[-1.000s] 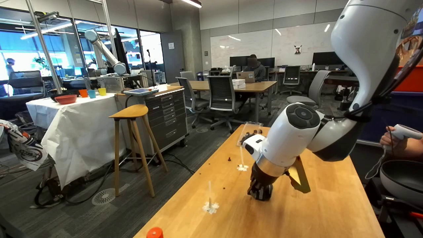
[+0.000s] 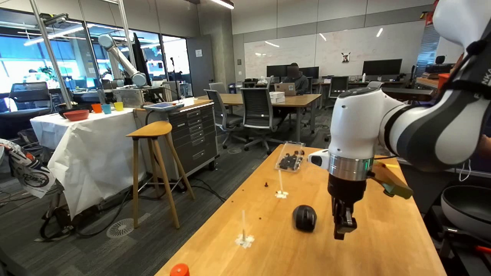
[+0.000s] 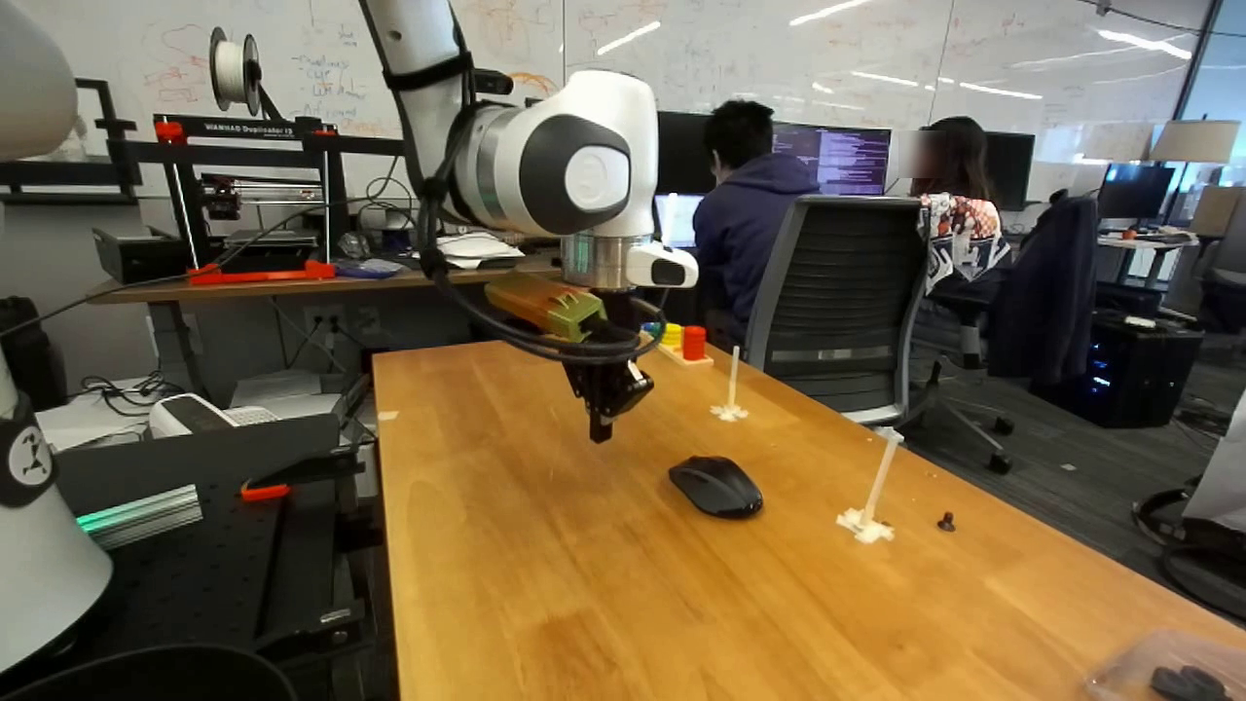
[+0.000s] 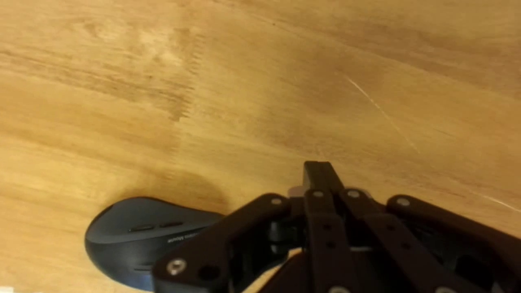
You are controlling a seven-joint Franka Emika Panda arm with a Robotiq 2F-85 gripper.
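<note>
A black computer mouse (image 2: 304, 218) rests on the wooden table (image 3: 502, 561); in the wrist view the mouse (image 4: 141, 239) lies at the lower left, partly covered by the gripper's linkage. My gripper (image 2: 344, 230) hangs above the table, to the right of the mouse in exterior view 1. In exterior view 2 the gripper (image 3: 602, 432) is behind and left of the mouse (image 3: 715, 486), apart from it. Its fingers (image 4: 322, 176) are together in the wrist view, and nothing shows between them.
Two thin white posts, one nearer (image 2: 243, 225) and one farther (image 2: 280, 181), stand taped to the table. A clear box of dark parts (image 2: 290, 158) sits at the far end. Colored blocks (image 3: 694, 343) stand at an edge. The table's right side in exterior view 1 is mostly bare.
A second ago my gripper was down at the mouse with the arm tilted. Now it has lifted and swung right in exterior view 1, pointing downward. The mouse stays on the table.
</note>
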